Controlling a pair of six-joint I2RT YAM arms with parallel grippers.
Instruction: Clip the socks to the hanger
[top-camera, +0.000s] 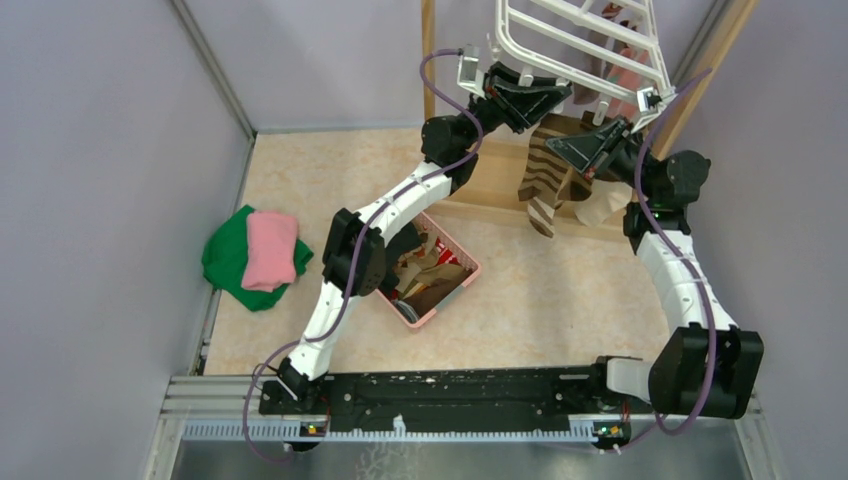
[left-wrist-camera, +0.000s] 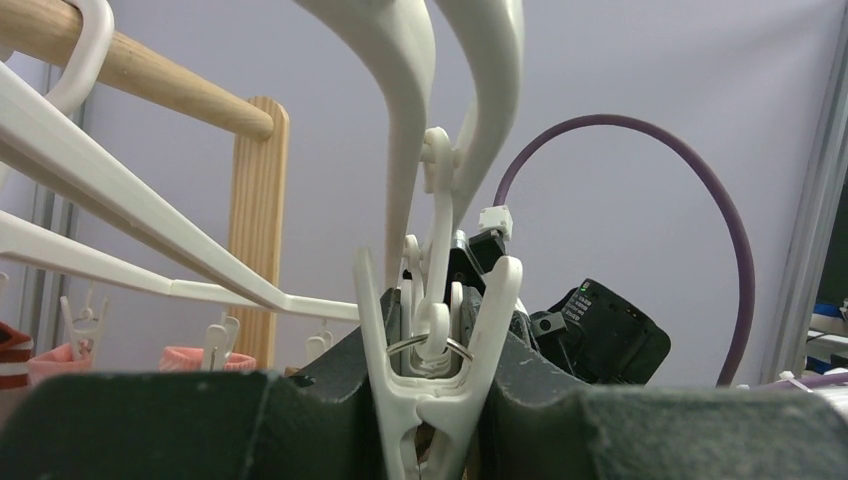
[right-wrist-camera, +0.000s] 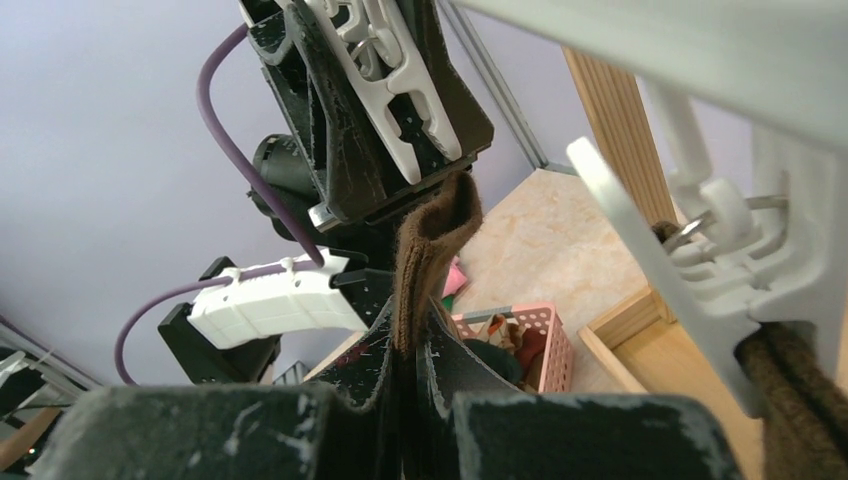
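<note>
My left gripper (top-camera: 560, 92) is shut on a white clip (left-wrist-camera: 430, 400) hanging from the white hanger (top-camera: 590, 45). In the right wrist view that clip (right-wrist-camera: 385, 95) points down, its lower prongs a little apart. A brown striped sock (top-camera: 545, 178) hangs from my right gripper (top-camera: 556, 146). The sock's cuff (right-wrist-camera: 432, 245) stands up out of the right fingers, which are shut on it, just below the left gripper and that clip. No cuff fabric shows between the clip's prongs there. Another white clip (right-wrist-camera: 720, 265) at the right has brown fabric (right-wrist-camera: 790, 400) in it.
A pink basket (top-camera: 470, 265) with several socks stands on the table between the arms. Green cloth (top-camera: 225, 250) and pink cloth (top-camera: 270, 250) lie at the left. The hanger's wooden stand (top-camera: 480, 195) rises behind the grippers. Other clips and pink socks hang farther back.
</note>
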